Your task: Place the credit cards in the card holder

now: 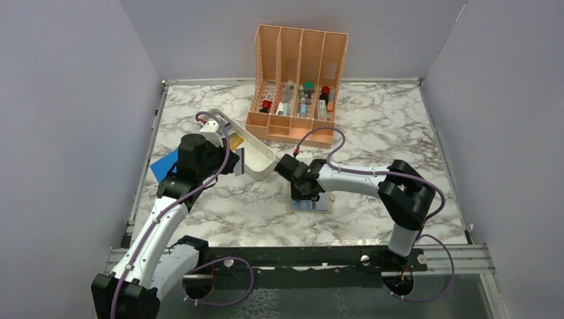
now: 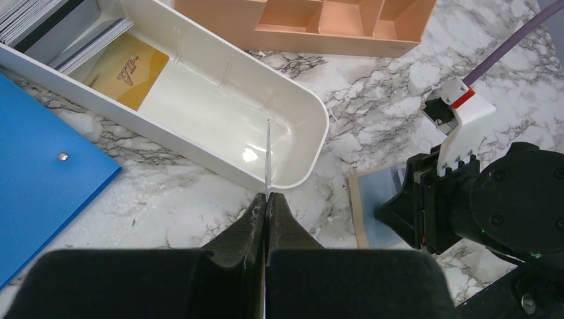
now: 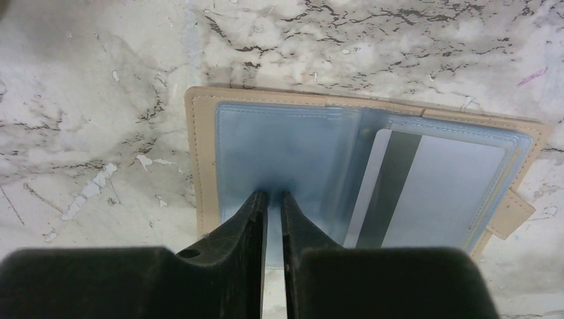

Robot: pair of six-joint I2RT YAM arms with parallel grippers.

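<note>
My left gripper is shut on a thin credit card (image 2: 268,156), which stands edge-on in the left wrist view. From above, the same card (image 1: 240,162) looks grey with a dark stripe. The card holder (image 3: 286,146) lies spread flat, beige-edged with clear bluish pockets. A white card with a dark stripe (image 3: 442,186) sits in its right-hand pocket. Over the left-hand pocket hangs my right gripper, its fingers a little apart with nothing visible between them. Whether its tips touch the plastic I cannot tell.
A white tray (image 2: 219,126) holds a stack of cards (image 2: 50,20) and a yellow card (image 2: 130,70). Beside it lies a blue panel (image 2: 46,166). An orange sectioned rack (image 1: 290,126) stands at the back. Marble surface between tray and holder is clear.
</note>
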